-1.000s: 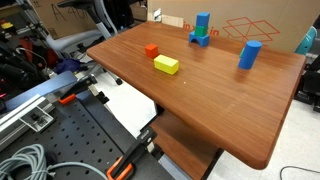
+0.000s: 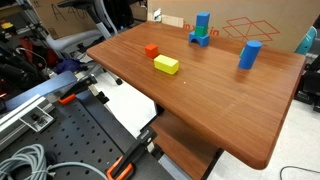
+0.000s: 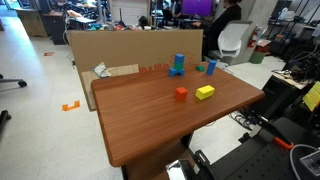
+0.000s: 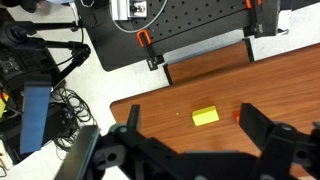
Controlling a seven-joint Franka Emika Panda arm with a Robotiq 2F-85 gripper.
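Note:
On the brown table point(image 2: 215, 95) stand a small red block point(image 2: 151, 50) and a yellow rectangular block point(image 2: 166, 65). Farther back, a green piece shows in a blue stack point(image 2: 202, 22), and a blue cup-like object point(image 2: 249, 55) stands apart from it. The wrist view looks down from above: my gripper has its two dark fingers wide apart, with nothing held. Seen through that gap, the yellow block point(image 4: 205, 116) lies below on the tabletop. The red block point(image 4: 238, 117) is partly hidden by the right finger.
A cardboard panel point(image 3: 130, 47) rises behind the table. The dark robot base table point(image 2: 60, 135) runs along the front, with clamps and coiled cable point(image 2: 30, 160). A white chair point(image 3: 233, 36) stands behind. Much of the tabletop is bare.

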